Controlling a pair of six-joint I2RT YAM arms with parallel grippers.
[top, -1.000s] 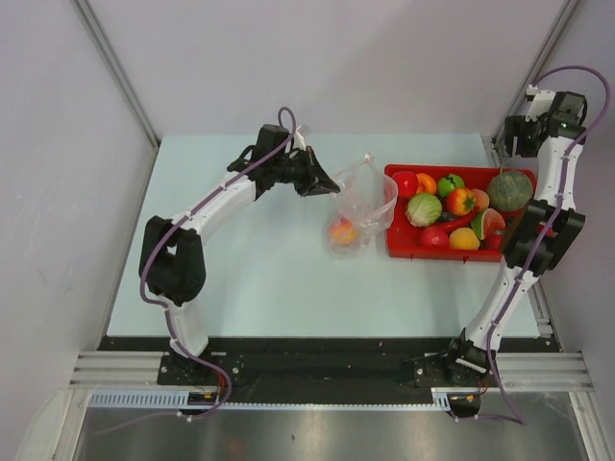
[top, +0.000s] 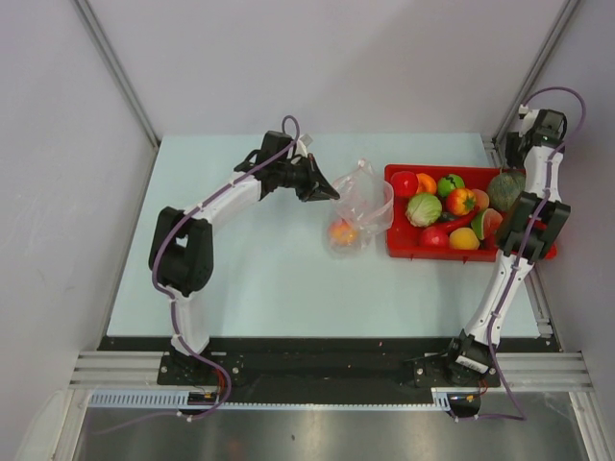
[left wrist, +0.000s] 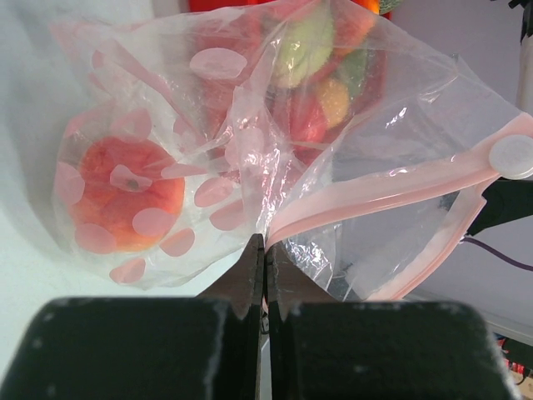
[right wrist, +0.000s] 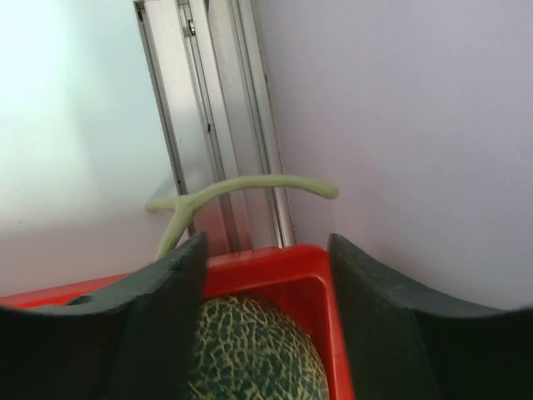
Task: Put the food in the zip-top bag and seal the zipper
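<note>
A clear zip top bag (top: 360, 206) with a pink zipper strip lies left of the red tray, holding an orange-red round fruit (left wrist: 125, 200) at its bottom. My left gripper is shut on the bag's zipper edge, with the bag's mouth spreading to the right. My right gripper stands open above the tray's far right corner, over a green melon (right wrist: 250, 350) with a pale stem, nothing held between its blurred fingers.
The red tray (top: 413, 250) holds a cabbage (top: 423, 208), peppers and several other fruits. The table's left half and front are clear; a wall stands close on the right.
My right gripper has moved a little left and down toward the melon in the tray's far corner. The left arm has shifted only slightly.
</note>
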